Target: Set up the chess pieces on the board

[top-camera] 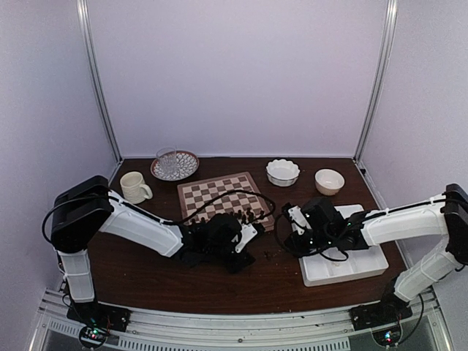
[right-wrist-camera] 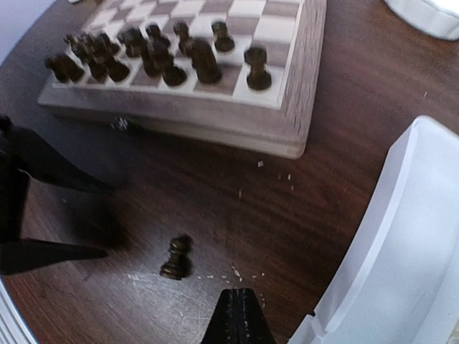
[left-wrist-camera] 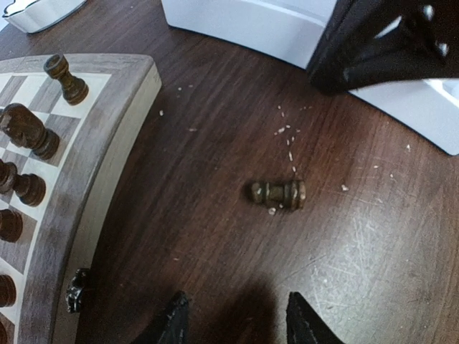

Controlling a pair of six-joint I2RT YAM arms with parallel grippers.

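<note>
The chessboard (top-camera: 205, 189) carries several dark pieces along its near edge, including a rook (left-wrist-camera: 67, 84) in the corner square. A loose dark piece lies on its side on the table between board and tray; the right wrist view shows it (right-wrist-camera: 176, 258) too. A small dark object (left-wrist-camera: 77, 290) is at the board's side. My left gripper stands open over the table, nothing between its fingers. My right gripper is shut, nothing visible between its fingers, above the table near the loose piece and tray.
A white tray (top-camera: 344, 274) sits at the right. Two white bowls (top-camera: 282, 172) (top-camera: 329, 181), a patterned plate (top-camera: 186, 164) with a glass and a mug (top-camera: 134, 186) stand at the back. Small crumbs lie around the loose piece.
</note>
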